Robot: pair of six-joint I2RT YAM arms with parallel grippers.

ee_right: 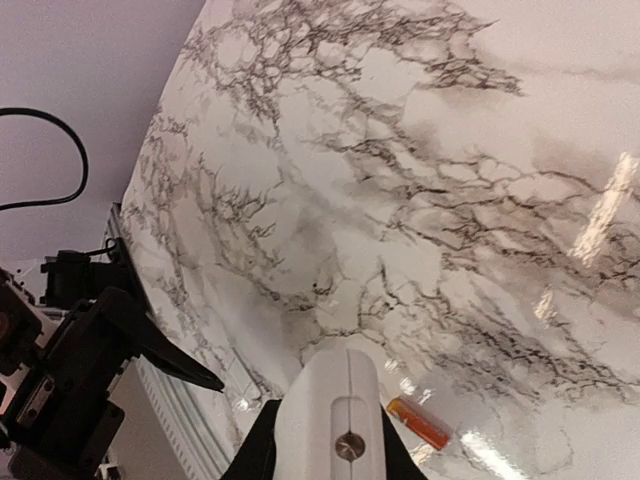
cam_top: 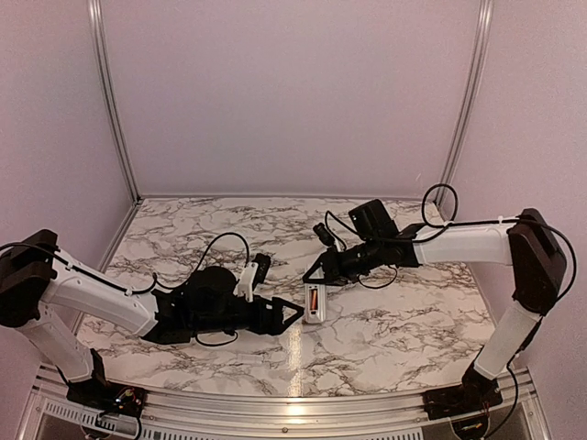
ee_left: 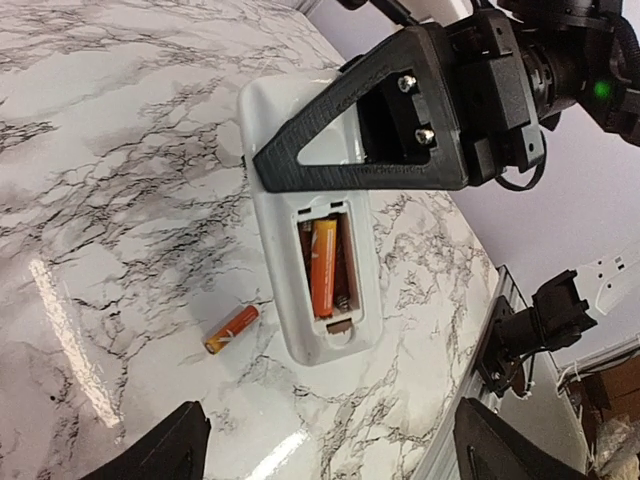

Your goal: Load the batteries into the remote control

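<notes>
My right gripper (cam_top: pixel 316 275) is shut on the white remote (ee_left: pixel 300 300), which is held up off the table with its battery compartment showing to the left wrist camera. An orange battery (ee_left: pixel 323 265) sits in the compartment, with darker space beside it. Another orange battery lies on the marble table, also seen in the right wrist view (ee_right: pixel 418 422). My left gripper (cam_top: pixel 293 313) is apart from the remote on its left; in its wrist view the two fingertips stand apart at the bottom edge with nothing seen between them.
The marble table (cam_top: pixel 211 220) is clear behind the arms and at the front right. Walls stand at the back and sides, and a metal rail runs along the front edge.
</notes>
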